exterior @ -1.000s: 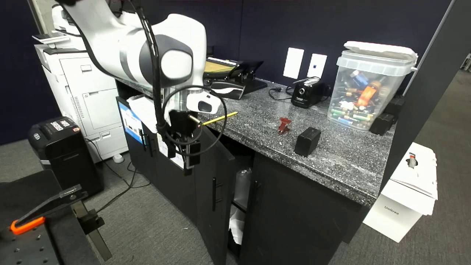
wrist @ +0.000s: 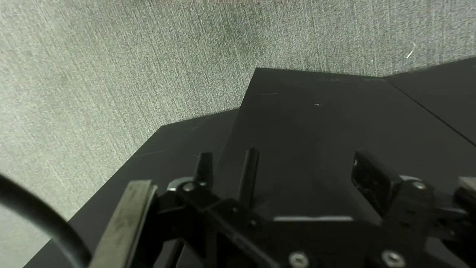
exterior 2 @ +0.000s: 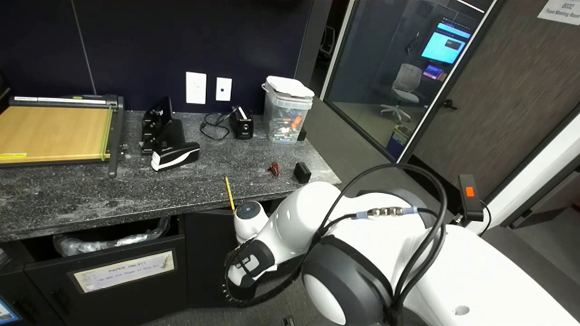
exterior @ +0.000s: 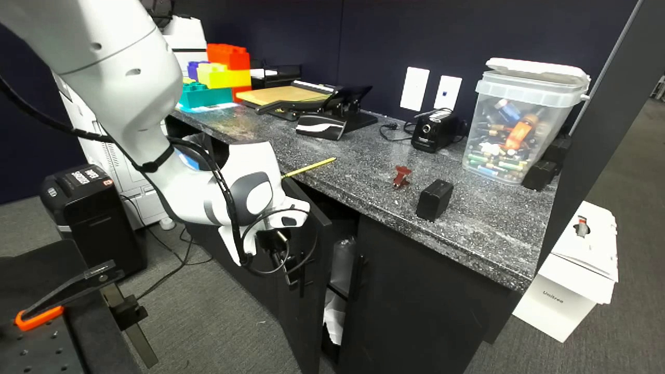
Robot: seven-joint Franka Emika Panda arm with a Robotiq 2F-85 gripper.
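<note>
A black cabinet door stands ajar below the counter, with a bar handle on its outer face. My gripper is lowered close to that handle, partly hidden by its own cable and the white wrist. In the wrist view, the gripper is open, its two fingers wide apart. A dark upright handle bar shows between them, nearer the left finger. Whether a finger touches the bar or door, I cannot tell. In the second exterior view the arm hides the handle.
The granite counter overhangs the door. Near its edge are a yellow pencil, a red clip and a black block. A battery tub stands behind. Carpet lies clear in front of the cabinets.
The arm has come down from counter height, and its gripper has dropped and shifted slightly right to the door handle. The door appears unmoved.
</note>
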